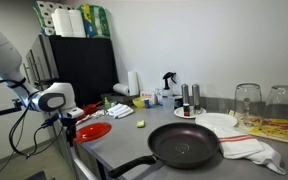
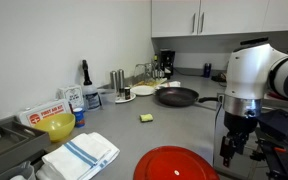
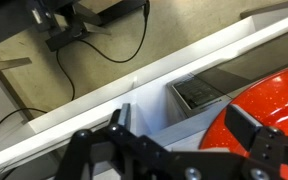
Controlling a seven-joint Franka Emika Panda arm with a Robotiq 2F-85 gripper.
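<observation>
A round red plate or lid (image 2: 174, 165) lies on the grey counter at its near end. In the wrist view the red piece (image 3: 274, 105) fills the lower right corner. My gripper points down past the counter's edge, beside the red piece and apart from it. Its two dark fingers (image 3: 122, 118) stand wide apart, with nothing held between them. In exterior view 1 the gripper (image 1: 70, 132) is at the left, just off the red piece (image 1: 93, 132).
A black frying pan (image 1: 183, 145) stands mid-counter, its handle toward the front edge. A white cloth (image 1: 249, 147) lies right of it. A yellow-green sponge (image 2: 146, 118), a folded towel (image 2: 81, 155) and a yellow bowl (image 2: 56, 126) are also on the counter. Floor shows below the edge.
</observation>
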